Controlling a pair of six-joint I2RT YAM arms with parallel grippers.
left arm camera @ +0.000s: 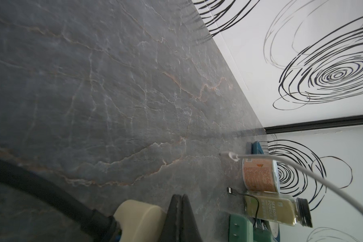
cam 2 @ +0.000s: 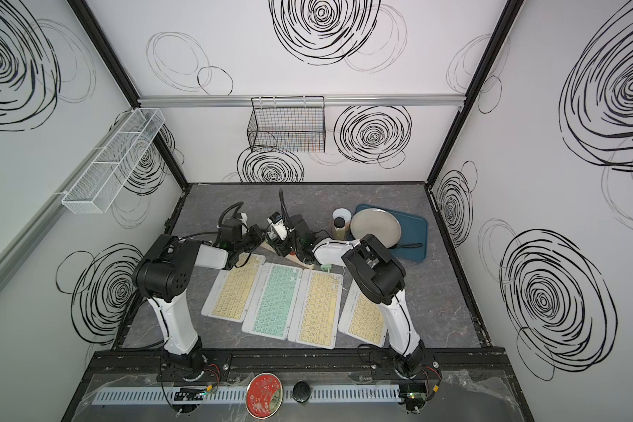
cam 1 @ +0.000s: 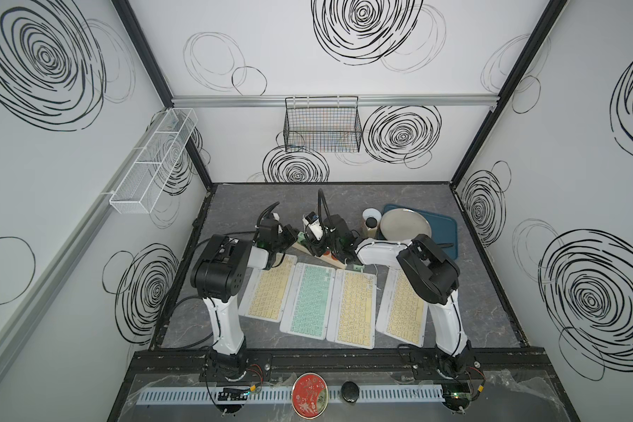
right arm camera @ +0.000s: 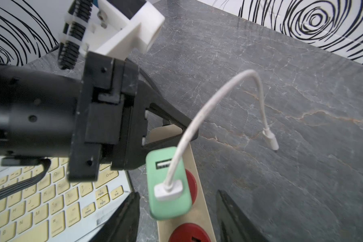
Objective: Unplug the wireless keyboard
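A mint-green charger (right arm camera: 169,205) with a white cable (right arm camera: 213,100) plugged into it sits on a power strip (right arm camera: 203,209) with red sockets. My left gripper is shut at the strip's far end, beside its beige end piece, and lies just behind the charger in the right wrist view. My right gripper is part open, its fingers either side of the strip near the charger, nothing between them clearly held. Several keyboards (cam 1: 306,302) with yellow or green keys lie in front, one also at lower left of the right wrist view (right arm camera: 56,201).
A blue tray (cam 1: 443,232) with a plate (cam 1: 404,225), a jar (left arm camera: 270,205) and a canister (left arm camera: 260,175) stand at the back right. Wire baskets (cam 1: 323,133) hang on the walls. The grey table behind the strip is clear.
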